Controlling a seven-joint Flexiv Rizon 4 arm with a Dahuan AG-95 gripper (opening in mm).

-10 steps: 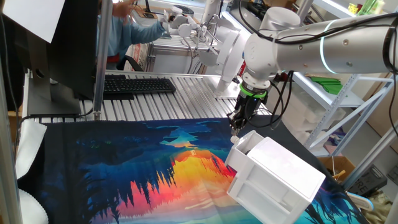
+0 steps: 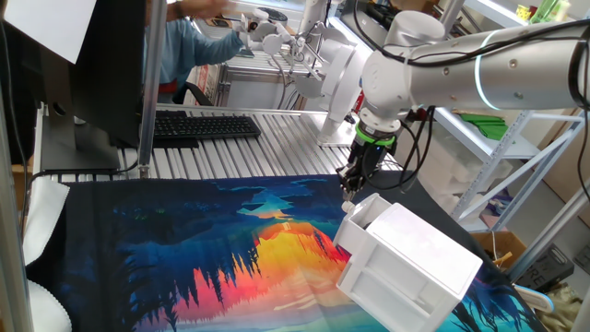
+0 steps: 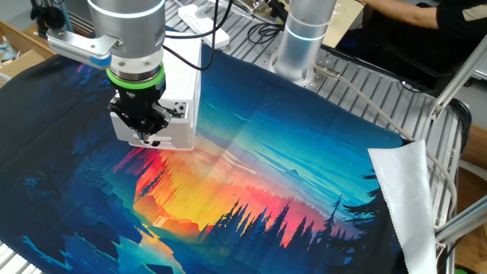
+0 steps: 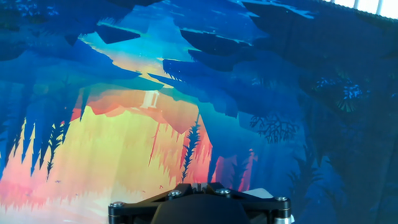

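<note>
A white box-like unit with open compartments rests on the patterned cloth; a drawer-like part stands out from its end nearest my gripper. Pointing down, my gripper is right at that end, close to a small pale knob. Whether it touches the knob is unclear. From the other side, the gripper covers part of the white unit. Only the gripper's dark upper linkage shows along the bottom of the wrist view, with a white edge behind it. The fingertips and any gap between them are hidden.
The dark cloth with a bright landscape print is mostly bare. White cloth lies at its side. A keyboard and monitor stand beyond it. A second arm's base stands behind, and a person is in the background.
My arm, the gripper and the white unit look unmoved. Only the person's hand in the background has shifted.
</note>
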